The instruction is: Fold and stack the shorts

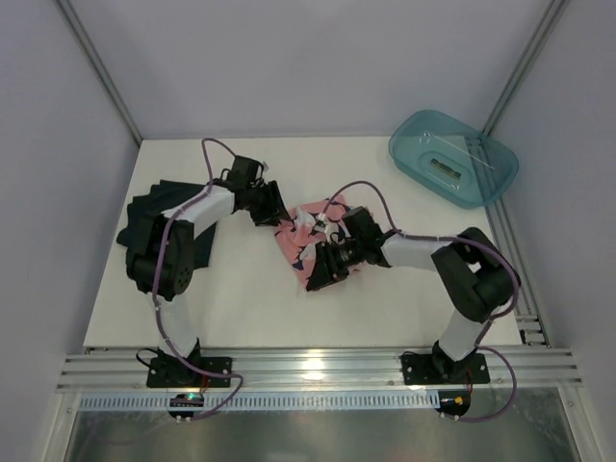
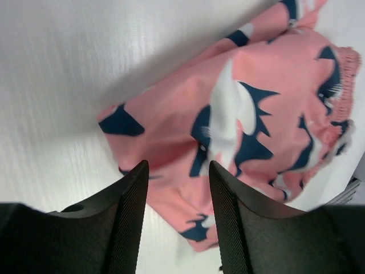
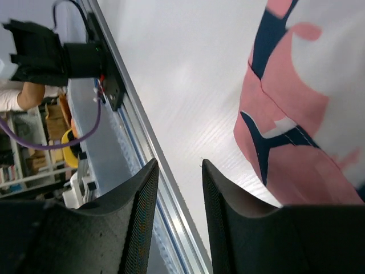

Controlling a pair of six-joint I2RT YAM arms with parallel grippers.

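The pink shorts, patterned in navy and white, lie rumpled on the white table, partly covered by my right arm in the top view. My left gripper is at their upper left corner. In the left wrist view its fingers stand apart over the shorts, with cloth visible below the gap. My right gripper is over their front end. In the right wrist view a narrow gap parts its fingers, with only table and rail seen through it; the shorts are beside the right finger.
Dark cloth lies flat at the table's left, partly under my left arm. A teal bin stands at the back right corner. The table's front left and the strip behind the shorts are clear. A metal rail runs along the front edge.
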